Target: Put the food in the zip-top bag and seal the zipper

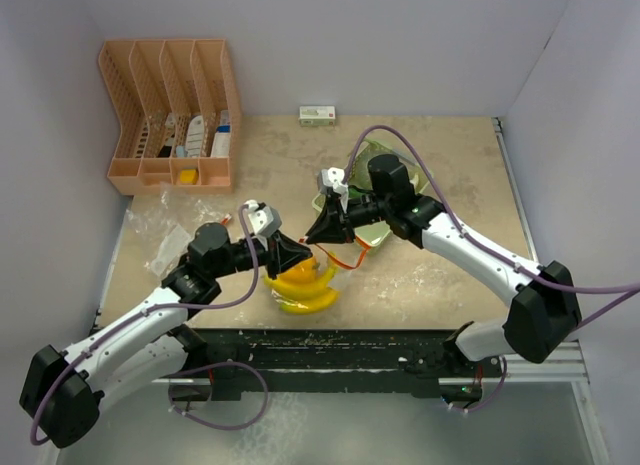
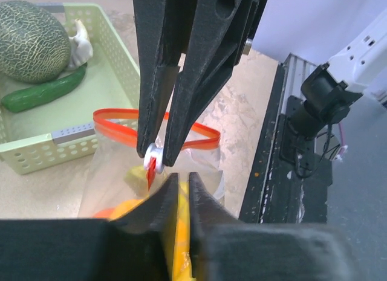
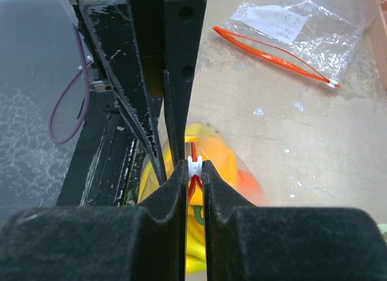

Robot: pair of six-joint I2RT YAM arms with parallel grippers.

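Note:
A clear zip top bag holding yellow bananas point(image 1: 305, 293) and an orange fruit point(image 1: 303, 269) lies at the middle front of the table. Its orange-red zipper point(image 2: 115, 127) bows open in a loop in the left wrist view. My right gripper point(image 1: 307, 241) is shut on the white zipper slider point(image 3: 195, 167) at one end of that strip. Coming from the left, my left gripper has its fingers parted close to the slider and bag mouth. Nothing clearly shows between the left fingers.
A green basket point(image 2: 121, 51) with a melon point(image 2: 33, 42), a cucumber point(image 2: 45, 93) and garlic stands behind the bag. An empty zip bag point(image 3: 275, 27) lies at the left, near the peach-coloured organizer point(image 1: 170, 60). Right-front table is clear.

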